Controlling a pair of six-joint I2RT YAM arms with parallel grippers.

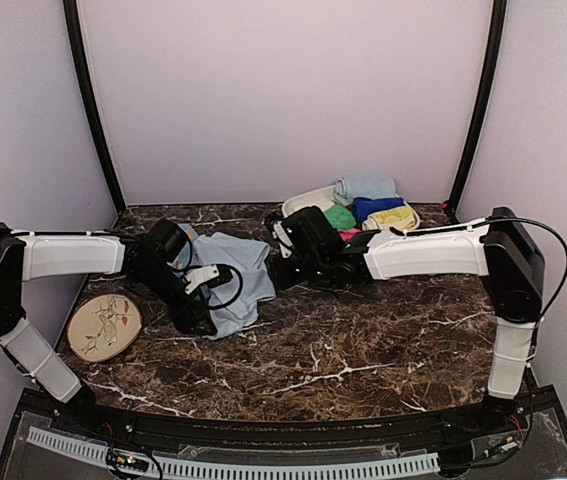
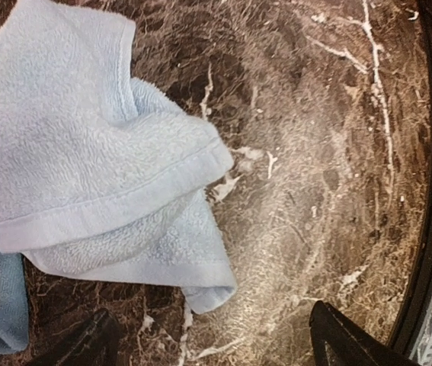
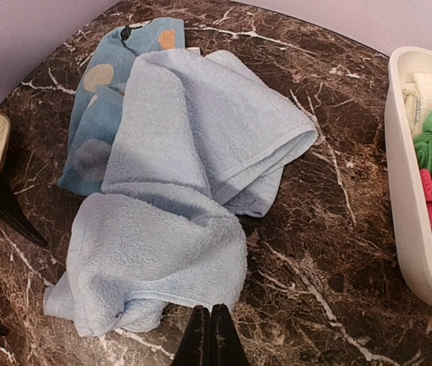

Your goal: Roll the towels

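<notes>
The light blue towel (image 3: pixel 166 145) lies crumpled on the dark marble table, with loose folds at its near end. Under its left side is a blue towel with spots (image 3: pixel 94 126). In the right wrist view my right gripper is shut with its tips together, nothing between them, the towel's near edge just beyond the tips. My left gripper is open, its fingers wide apart over bare marble. The light blue towel (image 2: pixel 86 152) fills the upper left of the left wrist view, outside the fingers.
A white basket (image 1: pixel 303 201) at the back right holds several rolled or folded towels, partly hidden by the right arm. A round embroidered piece (image 1: pixel 104 328) sits at the front left. The table's front right is clear.
</notes>
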